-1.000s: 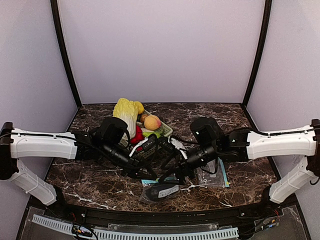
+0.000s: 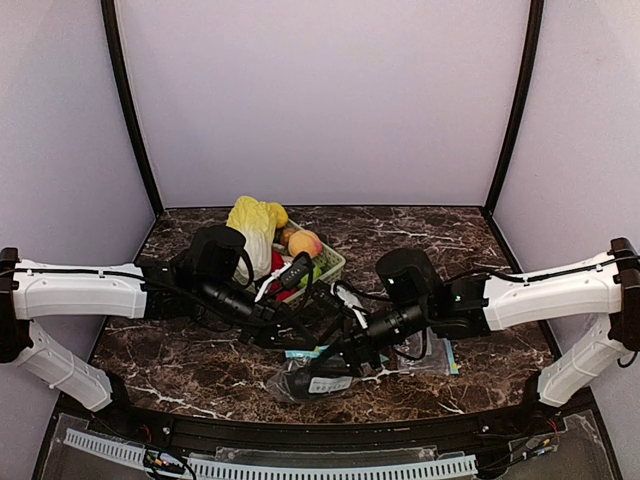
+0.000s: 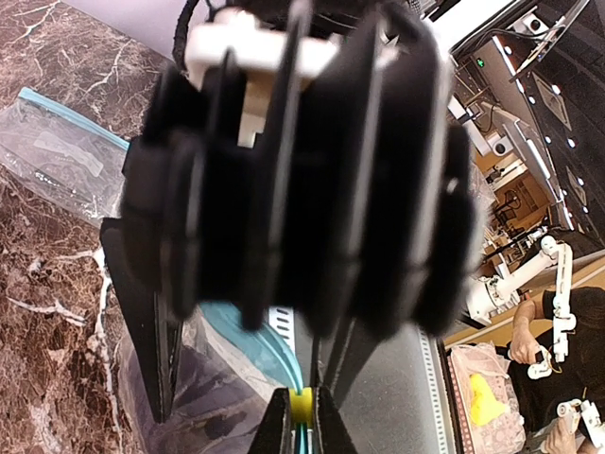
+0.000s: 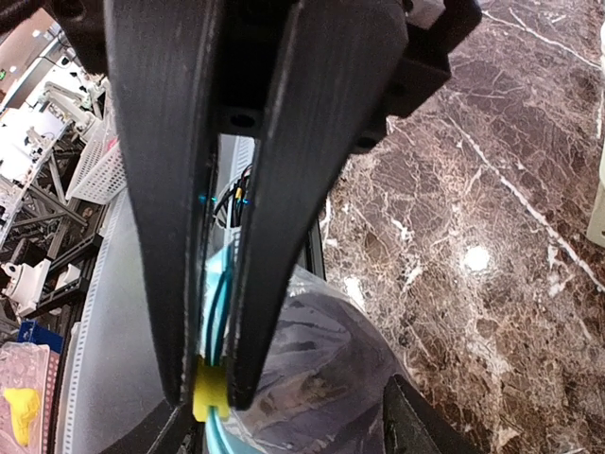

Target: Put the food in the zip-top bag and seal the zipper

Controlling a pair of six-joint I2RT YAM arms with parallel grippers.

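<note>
A clear zip bag with a blue zip strip [image 3: 250, 339] hangs near the front of the table; a dark item with a white label [image 2: 330, 384] shows at it in the top view. On the strip is a yellow slider [image 3: 301, 405], with my left gripper shut on it. My right gripper is part open, its fingertips spread on either side of the bag's clear film [image 4: 317, 364]. In the left wrist view, the right gripper's dark body covers much of the bag.
A basket [image 2: 331, 270] of food, with a cabbage [image 2: 252, 226] and a peach [image 2: 304, 244], stands behind the arms. Another flat zip bag [image 2: 430, 357] lies at the right front. Bare table spreads at the back right.
The right gripper has shifted slightly left in the top view, close against the left one. The bag's lower part has swung a little to the left.
</note>
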